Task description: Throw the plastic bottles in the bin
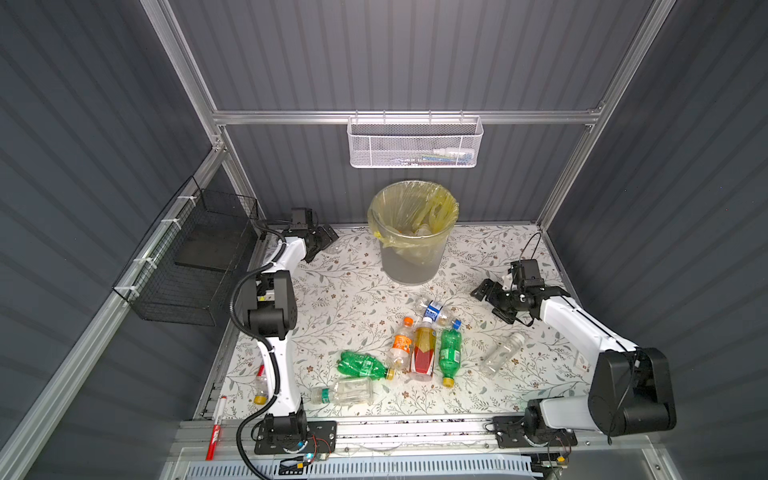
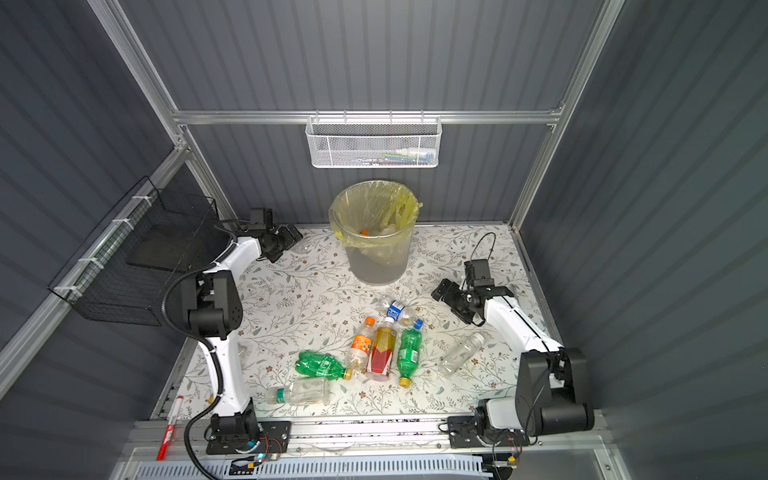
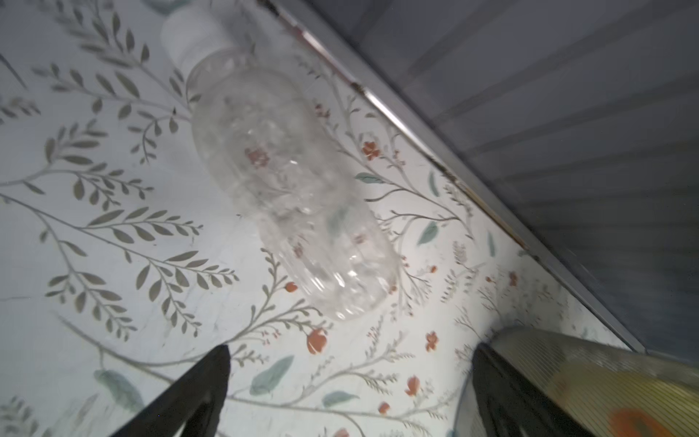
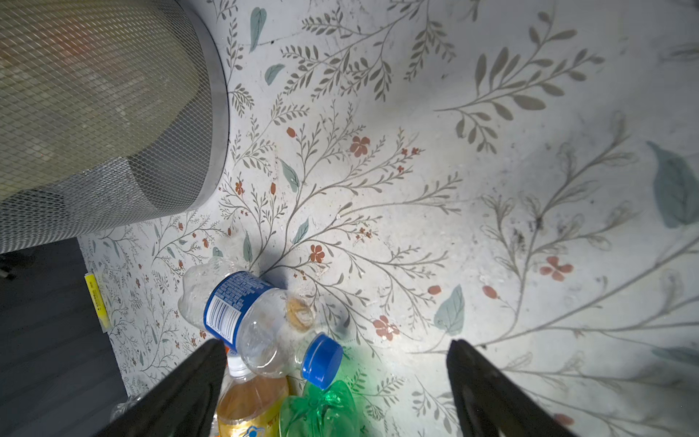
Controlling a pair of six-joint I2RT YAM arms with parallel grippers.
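The bin (image 1: 413,266), lined with a yellowish bag, stands at the back middle and holds some items. My left gripper (image 1: 326,238) is open near the back left wall. Below it, a clear bottle with a white cap (image 3: 291,182) lies on the floor, outside the fingers. Open and empty, my right gripper (image 1: 492,301) hovers right of the bin. A bottle with a blue label (image 4: 251,317) lies left of its fingers. Toward the front are an orange-label bottle (image 1: 401,342), a red-and-yellow bottle (image 1: 423,352), two green bottles (image 1: 451,350) (image 1: 361,365) and clear bottles (image 1: 504,353) (image 1: 352,391).
A white wire basket (image 1: 415,150) hangs on the back wall above the bin. At the left side is a black mesh basket (image 1: 200,256). Another bottle (image 1: 261,387) lies partly hidden beside the left arm. Floor between the left arm and bin is clear.
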